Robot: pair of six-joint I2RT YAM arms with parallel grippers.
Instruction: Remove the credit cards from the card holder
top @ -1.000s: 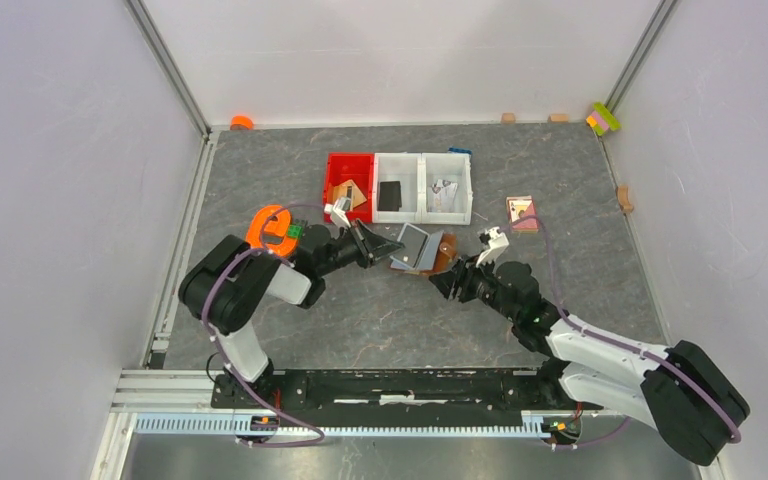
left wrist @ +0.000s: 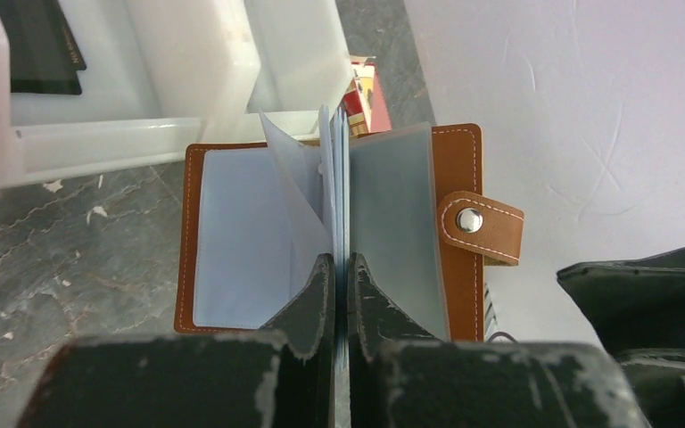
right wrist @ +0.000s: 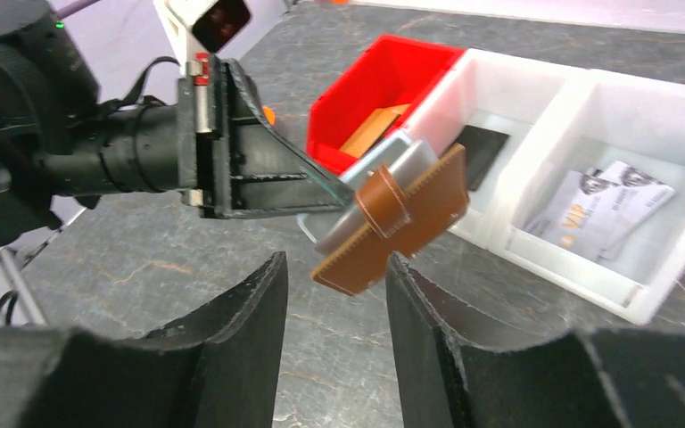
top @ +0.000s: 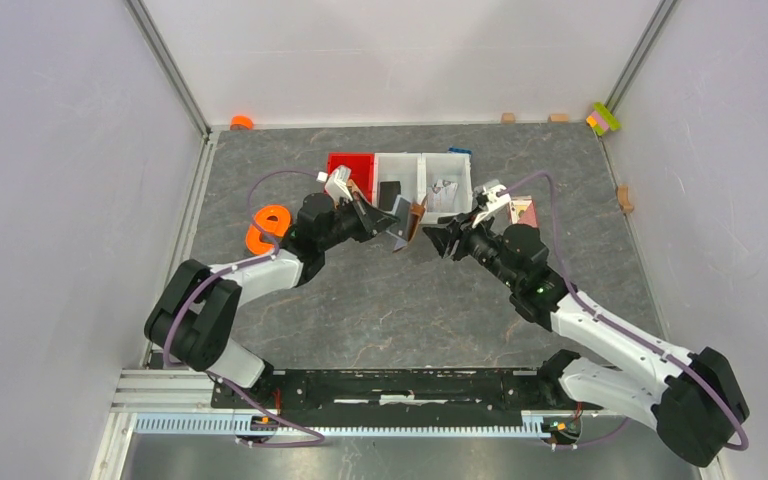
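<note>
A brown leather card holder (left wrist: pixel 462 314) with white stitching and a snap strap hangs spread apart above the table. My left gripper is shut on its clear sleeves (left wrist: pixel 392 214), which stand bunched between the fingertips. In the right wrist view the brown cover of the card holder (right wrist: pixel 428 218) is tilted, with the left gripper reaching it from the left. Whether any card is inside the sleeves I cannot tell. My right gripper is apart from the holder, its fingers (right wrist: pixel 263 312) spread and empty.
Behind the holder stand a red bin (top: pixel 350 160) and a white two-part bin (top: pixel 397 160). Dark cards (right wrist: pixel 480 152) lie in the white bin's left part, pale cards (right wrist: pixel 602 209) in its right. An orange ring (top: pixel 268 222) lies at left. The front table is clear.
My left gripper has raised the card holder and turned it more edge-on, towards the white bin. The right gripper has moved clear of the holder's side and slightly up.
</note>
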